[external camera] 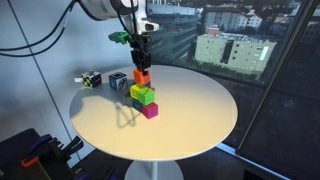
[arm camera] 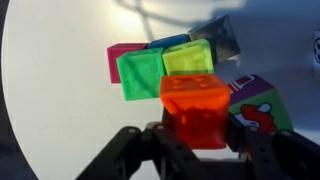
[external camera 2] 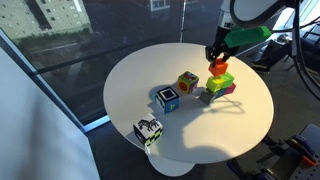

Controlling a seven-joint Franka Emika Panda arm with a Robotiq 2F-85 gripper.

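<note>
An orange block (arm camera: 196, 108) is held between the fingers of my gripper (external camera: 141, 69), which is shut on it. It hangs close above the stacked blocks, and the gap beneath it is hard to judge. In the wrist view the stack shows a green block (arm camera: 141, 73) beside a yellow block (arm camera: 188, 58). Lower down, a magenta block (arm camera: 122, 62), a blue block (arm camera: 170, 41) and a dark grey block (arm camera: 219, 38) show past them. From the other side, the orange block (external camera 2: 217, 68) appears just over the yellow-green blocks (external camera 2: 219, 82).
Behind the stack on the round white table (external camera: 195, 105) stand a dark patterned cube (external camera: 118, 80) and a black-and-white cube (external camera: 91, 79). A multicoloured cube (external camera 2: 187, 82) sits close beside the stack. The table's right half is clear.
</note>
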